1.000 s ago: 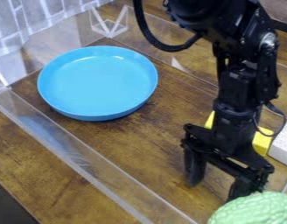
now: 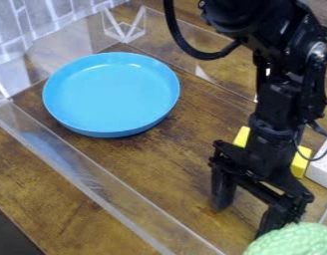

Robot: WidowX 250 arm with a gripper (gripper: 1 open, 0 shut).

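The black gripper [image 2: 253, 189] reaches down to the wooden floor on the right of the camera view, with its fingers low near the surface; whether they are open or shut is hard to tell in the dark shape. Just behind it sits a yellow block [image 2: 294, 159], partly hidden by the arm. A green bristly object [image 2: 293, 242] fills the lower right corner, in front of the gripper.
A blue plate [image 2: 111, 92] lies at the upper left. A white object [image 2: 323, 166] is at the right edge. Clear plastic walls edge the wooden area. The middle and lower left floor is bare.
The arm and gripper have shifted very slightly; the objects look unchanged.
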